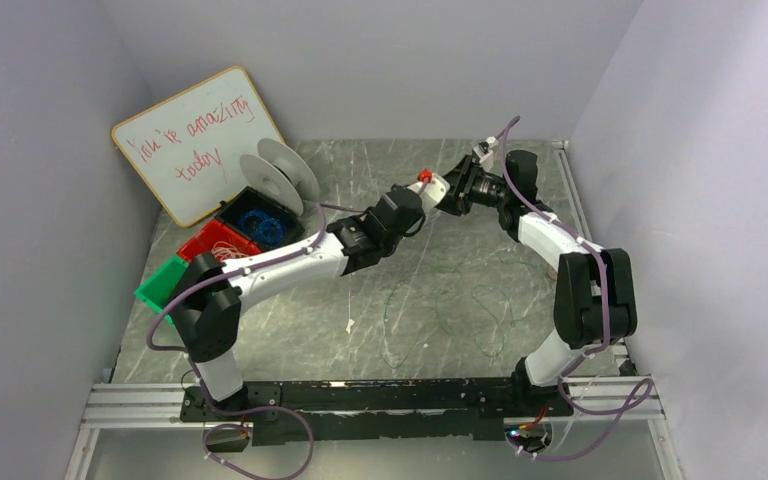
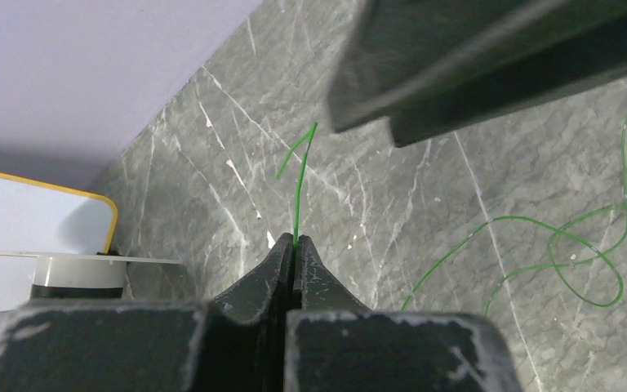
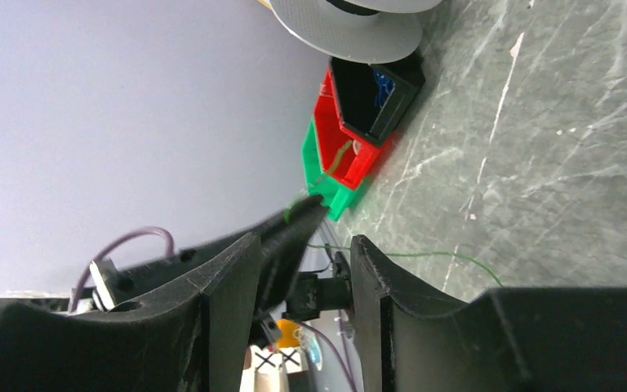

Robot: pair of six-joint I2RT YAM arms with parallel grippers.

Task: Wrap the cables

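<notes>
My left gripper is shut on a thin green cable (image 2: 300,178), whose short bent end sticks up past the fingertips. My right gripper is close beside it over the middle of the table, its fingers parted and large at the top of the left wrist view, with no clear hold on anything. More green cable (image 2: 588,294) lies in loose loops on the table.
At the left stand black (image 1: 245,210), red (image 1: 205,238) and green (image 1: 160,279) bins with cable in some, a white spool (image 1: 290,170) and a whiteboard (image 1: 195,140). The table (image 1: 340,350) is mostly clear.
</notes>
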